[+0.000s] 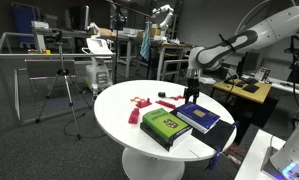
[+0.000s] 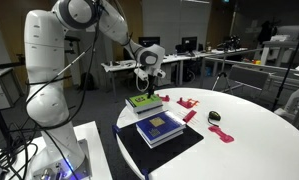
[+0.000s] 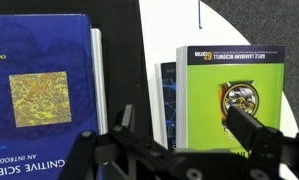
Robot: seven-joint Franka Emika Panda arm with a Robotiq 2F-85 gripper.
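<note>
A green book (image 1: pixel 166 127) and a thick blue book (image 1: pixel 197 117) lie flat on the round white table. My gripper (image 1: pixel 190 98) hangs from the arm, pointing down over the book area. Seen from the other side, it (image 2: pixel 152 93) appears just above the green book (image 2: pixel 145 102), while the blue book (image 2: pixel 161 126) lies nearer that camera. In the wrist view the gripper stands open, its fingers wide apart and nothing visible between them. The green book (image 3: pixel 207 95) shows partly behind them, with a darker book (image 3: pixel 169 90) at its side; the blue book (image 3: pixel 39 95) is at left.
Red pieces (image 2: pixel 221 133) and a dark computer mouse (image 2: pixel 212 116) lie farther along the table. A black mat (image 2: pixel 169 150) is under the blue book. The broad right part of the white tabletop (image 2: pixel 264 140) in the second exterior view is bare.
</note>
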